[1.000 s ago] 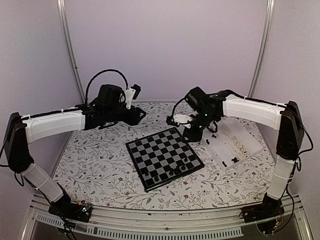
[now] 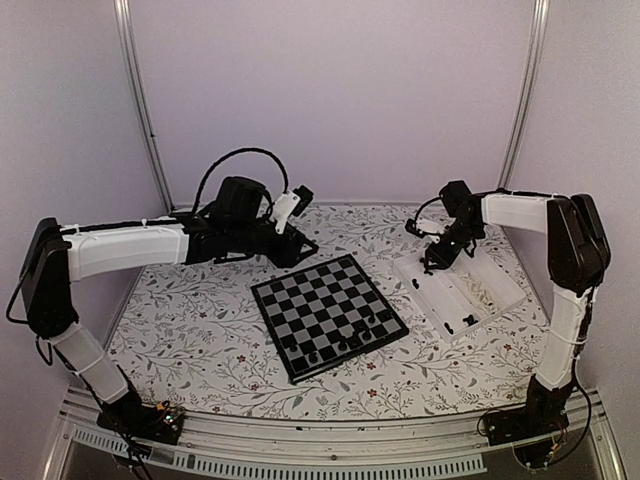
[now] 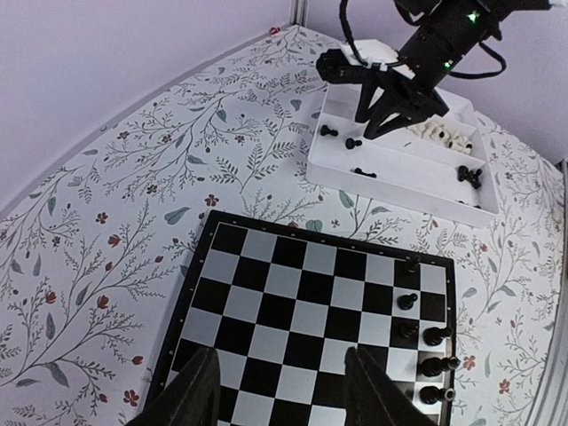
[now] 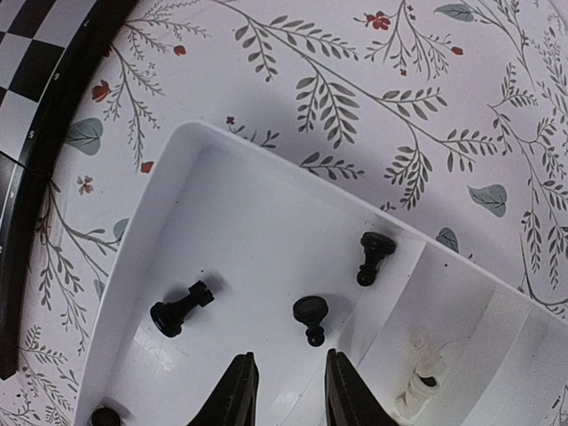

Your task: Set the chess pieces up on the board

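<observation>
The chessboard [image 2: 318, 300] lies mid-table, several black pieces such as a pawn [image 3: 407, 301] standing along one side. My right gripper is over the white tray [image 4: 231, 204], part open with nothing visible between its fingers. Just ahead of it lies a black pawn [image 4: 310, 315], with another pawn [image 4: 373, 257] and a black rook [image 4: 177, 311] nearby. White pieces [image 4: 417, 382] lie in a separate compartment. My left gripper stands open and empty, raised above the board's far left side.
Patterned table surface is free left of the board and in front of it [image 2: 190, 330]. Walls enclose the table at back and sides.
My right gripper has moved from over the board to the tray and lowered slightly. My left arm shifted a little to the right.
</observation>
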